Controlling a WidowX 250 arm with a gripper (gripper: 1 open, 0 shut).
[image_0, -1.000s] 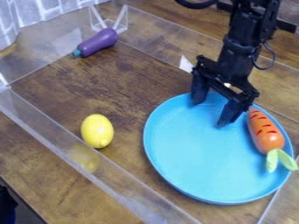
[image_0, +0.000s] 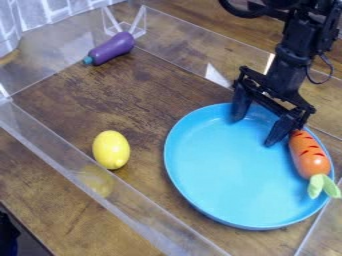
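Observation:
My black gripper (image_0: 267, 106) hangs over the back rim of a blue plate (image_0: 234, 180), its fingers open and spread low at the plate's back right. Just right of it a toy carrot (image_0: 309, 158), orange with a pale green top, lies on the plate along the right rim. Whether the right finger touches the carrot I cannot tell.
A yellow lemon (image_0: 111, 149) lies on the wooden table (image_0: 107, 100) left of the plate. A purple eggplant (image_0: 110, 49) lies at the back left. Clear plastic walls border the area; the middle left of the table is bare.
My gripper and arm have shifted slightly to the right and tilted. The carrot has moved a little toward the right and front.

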